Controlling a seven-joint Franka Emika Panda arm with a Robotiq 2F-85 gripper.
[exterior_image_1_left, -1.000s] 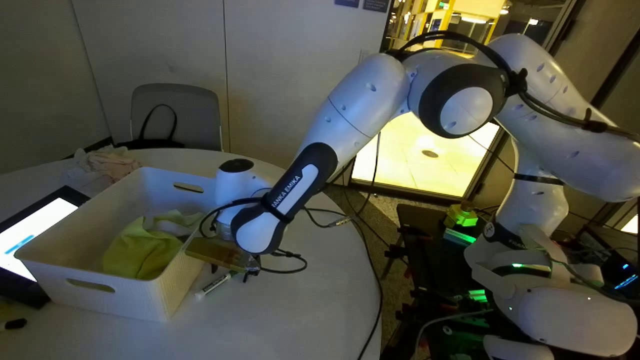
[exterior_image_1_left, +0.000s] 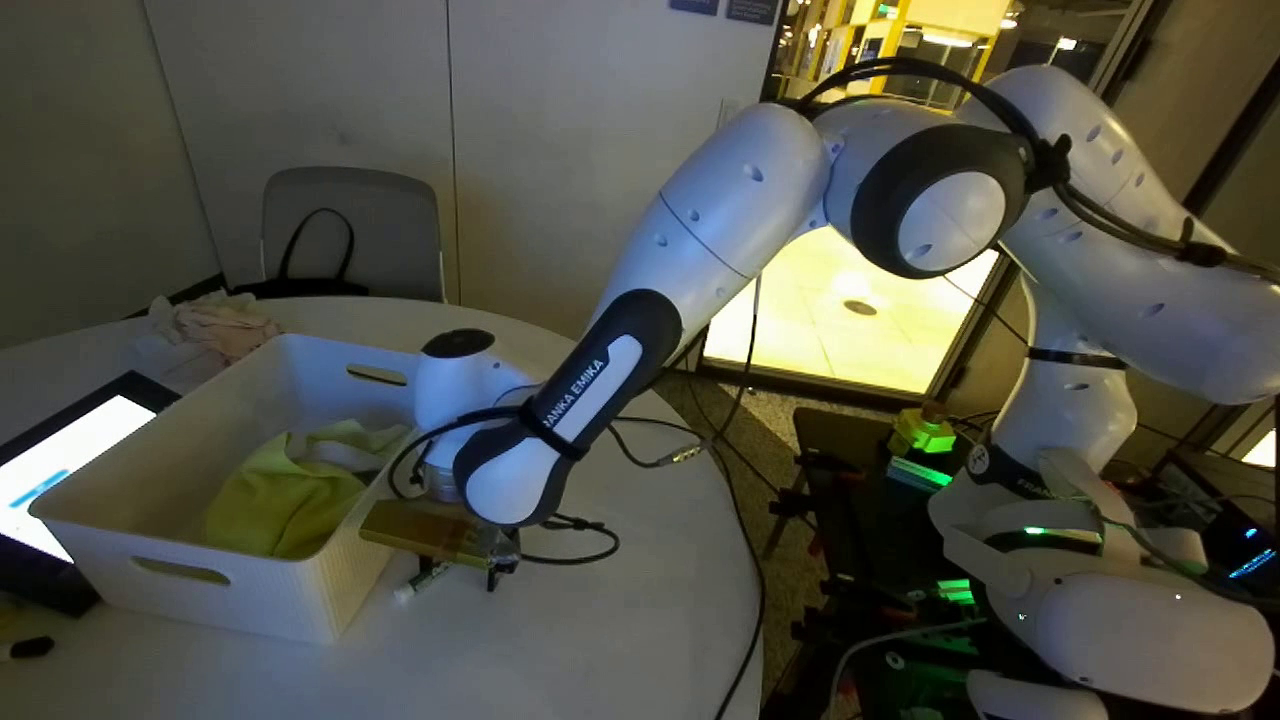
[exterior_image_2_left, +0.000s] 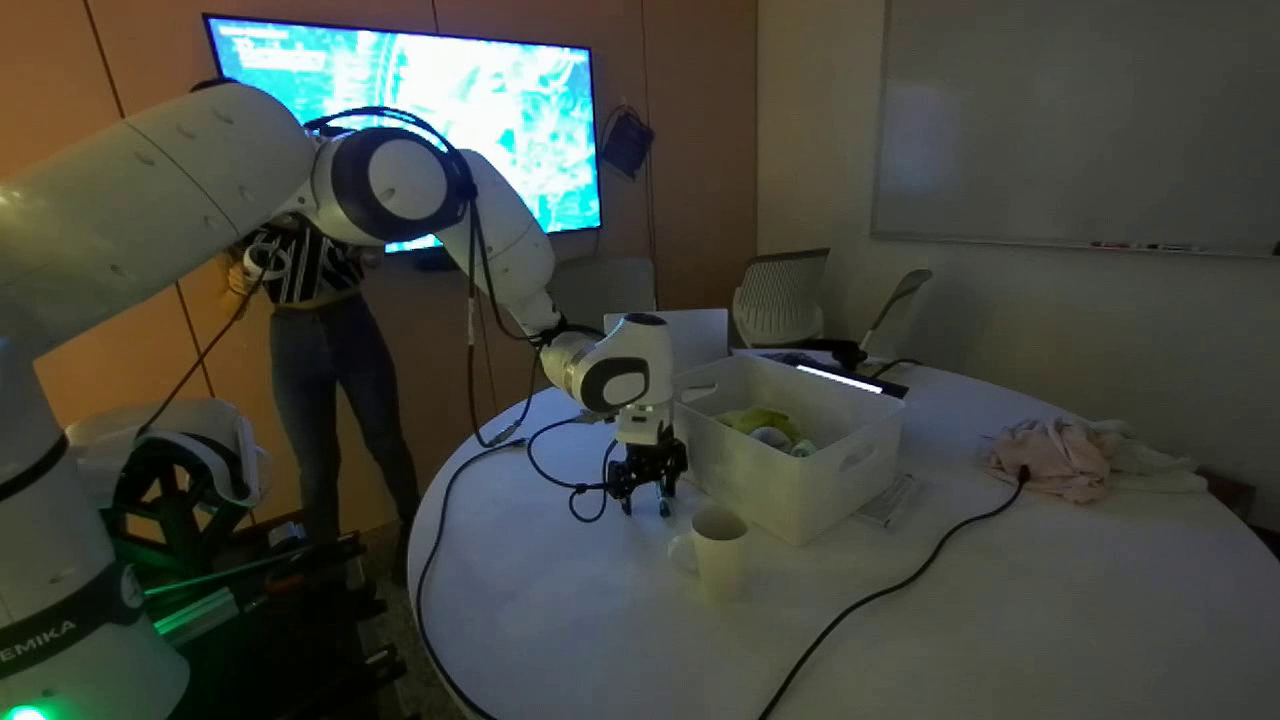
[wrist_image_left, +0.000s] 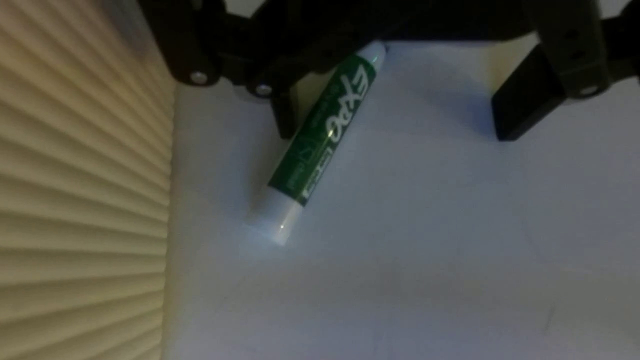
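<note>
A green and white Expo marker (wrist_image_left: 324, 129) lies slantwise on the white table in the wrist view. My gripper stands open above the table, one finger close beside the marker's upper left side and the other well to the right of it. Whether that left finger touches the marker, I cannot tell. In exterior view 1 only the marker's pale end (exterior_image_1_left: 414, 588) shows from under the gripper. Exterior view 2 shows the gripper (exterior_image_2_left: 645, 504) low over the table, fingers downward, next to the white bin (exterior_image_2_left: 780, 480).
Close along my left side rises the bin's ribbed wall (wrist_image_left: 84, 210); a yellow-green cloth (exterior_image_1_left: 282, 492) lies inside the bin. A white mug (exterior_image_2_left: 720, 552) stands near the gripper. A black cable (exterior_image_2_left: 888, 594) crosses the table, and a pinkish cloth (exterior_image_2_left: 1056, 456) lies farther off.
My gripper has come down and slightly towards the viewer in exterior view 1. It now covers most of the marker, which showed more fully before. The bin and its cloth are unchanged.
</note>
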